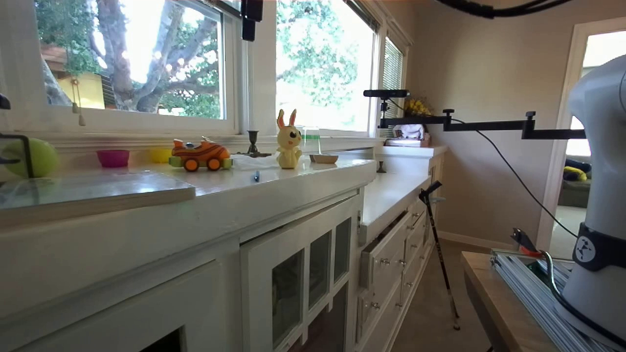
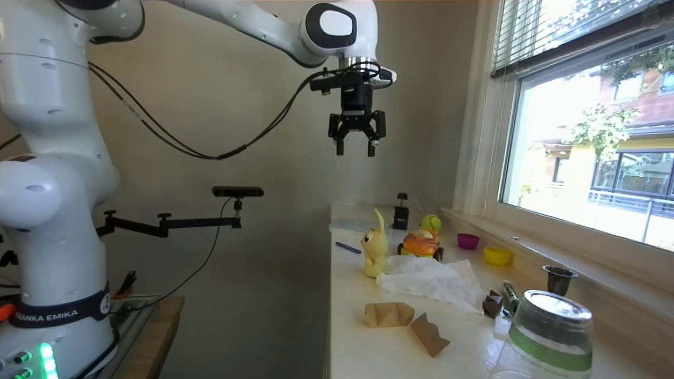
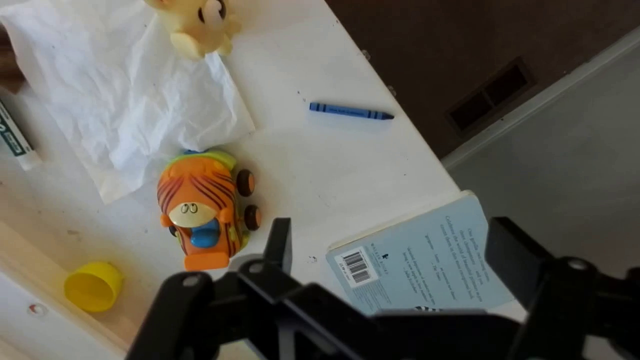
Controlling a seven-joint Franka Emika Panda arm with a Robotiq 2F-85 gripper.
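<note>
My gripper (image 2: 355,151) hangs high above the white counter, its fingers spread apart and empty. In the wrist view the open gripper has a light blue book (image 3: 420,264) far below between its fingers. Left of it stands an orange toy car (image 3: 201,204) with a striped top. A blue crayon (image 3: 351,111) lies near the counter's front edge. The yellow bunny figure (image 2: 376,250) stands upright by a crumpled white sheet (image 2: 436,284). A yellow cup (image 3: 93,287) and a magenta cup (image 2: 468,241) sit along the window side.
A clear glass with a green band (image 2: 549,335), a dark metal candlestick (image 2: 559,279), a marker (image 3: 17,137) and brown folded pieces (image 2: 388,315) share the counter. A tennis ball (image 1: 32,158) is at the far left. Bare counter (image 3: 360,162) surrounds the crayon.
</note>
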